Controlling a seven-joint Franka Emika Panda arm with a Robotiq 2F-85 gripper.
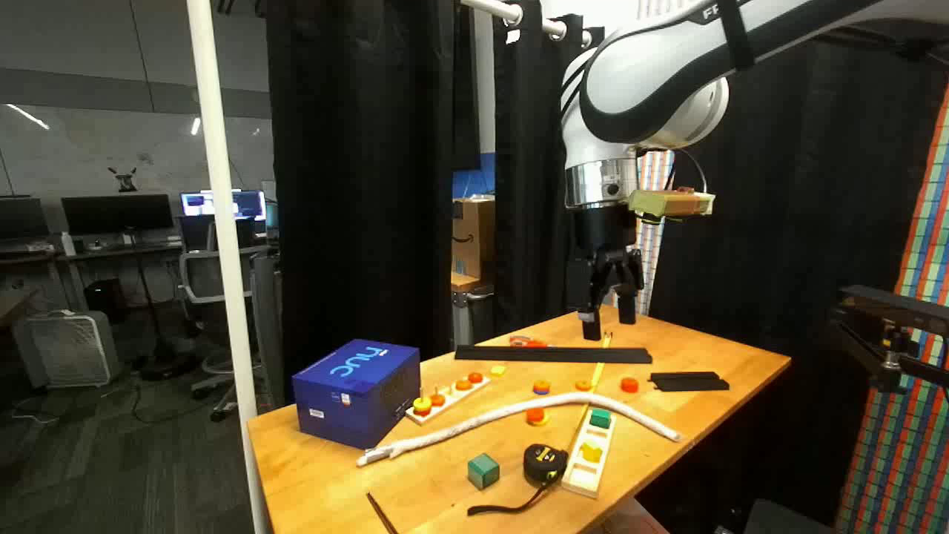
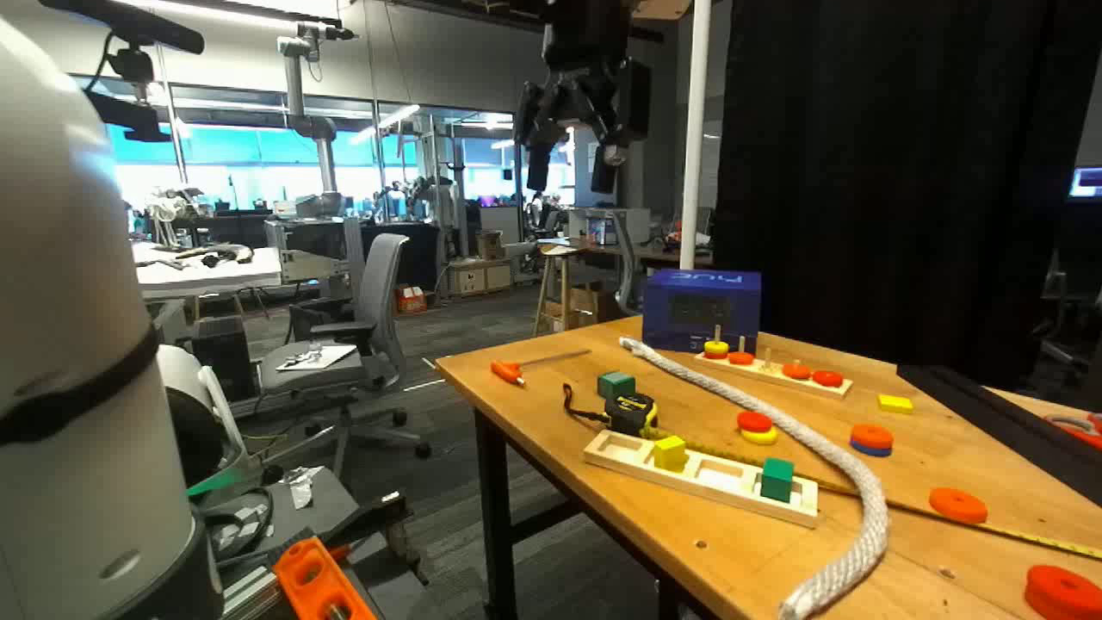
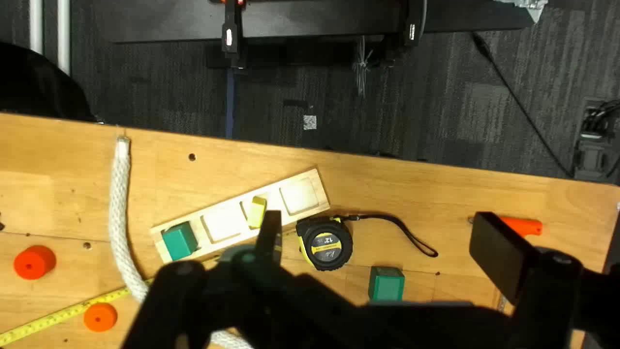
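Note:
My gripper stands open above the table, its two dark fingers wide apart and nothing between them. In the second exterior view the gripper hangs high over the tabletop, clear of everything. Below it in the wrist view lie a black and yellow tape measure and a loose green block. A wooden tray with square compartments holds a green block at one end and a yellow block in an inner compartment. The other compartments in view are empty.
A white rope curves across the table, over the extended yellow tape. Beyond it are a blue box, a peg board with rings, several loose rings, and black strips. An orange-handled screwdriver lies near the table edge.

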